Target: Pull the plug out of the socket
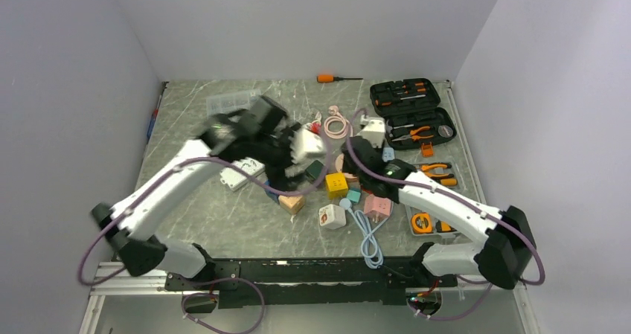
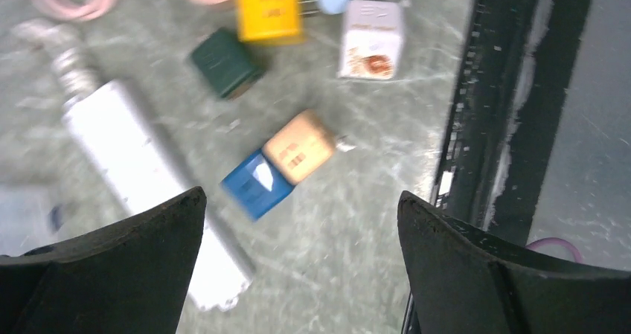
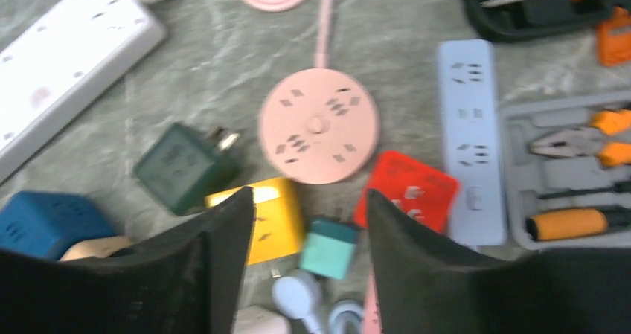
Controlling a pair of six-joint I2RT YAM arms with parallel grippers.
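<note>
My left gripper is open and raised above the table, nothing between its fingers. Under it the left wrist view shows a blue plug block (image 2: pixel 258 184) against a tan one (image 2: pixel 300 146). My right gripper has its fingers apart and empty, above a yellow plug block (image 3: pixel 269 222), a teal one (image 3: pixel 329 248) and a red one (image 3: pixel 414 190). A dark green plug block (image 3: pixel 177 167) lies apart with its prongs showing. The round pink socket (image 3: pixel 318 126) and the light-blue socket strip (image 3: pixel 469 126) have bare holes; the red block is beside both.
A white power strip (image 2: pixel 141 170) lies to the left. White (image 1: pixel 332 216) and pink (image 1: pixel 377 207) blocks sit near the front, beside a blue cable (image 1: pixel 370 246). Tool cases (image 1: pixel 403 116) stand at the right. Table space at front left is free.
</note>
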